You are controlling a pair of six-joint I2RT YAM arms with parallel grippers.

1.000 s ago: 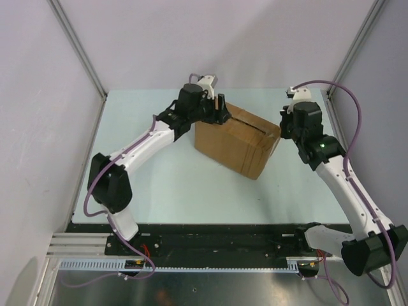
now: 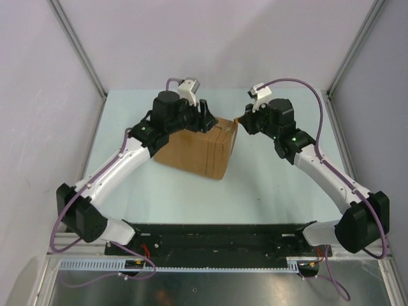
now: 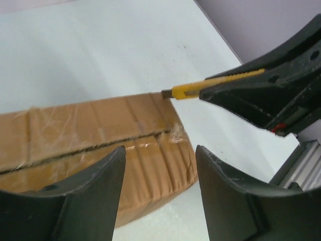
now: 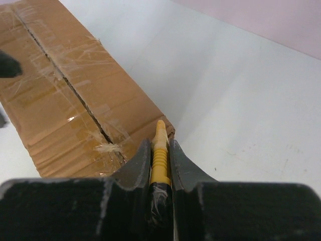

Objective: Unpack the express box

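The brown cardboard box (image 2: 191,154) sits on the white table, tilted in the top view, with a taped seam across its top (image 4: 75,95). My left gripper (image 2: 205,118) is over the box's top, its fingers apart, nothing seen between them. My right gripper (image 2: 245,122) is shut on a yellow-handled cutter (image 4: 160,160), whose tip is at the box's right corner near the seam (image 3: 150,135). In the left wrist view the cutter's dark tip meets the cardboard edge.
The white table (image 2: 287,197) is clear in front of and around the box. A metal rail (image 2: 336,127) runs along the right edge, and a dark strip lies at the front.
Both arms and the box have moved left across the table. The cutter tip remains at the box's right end.
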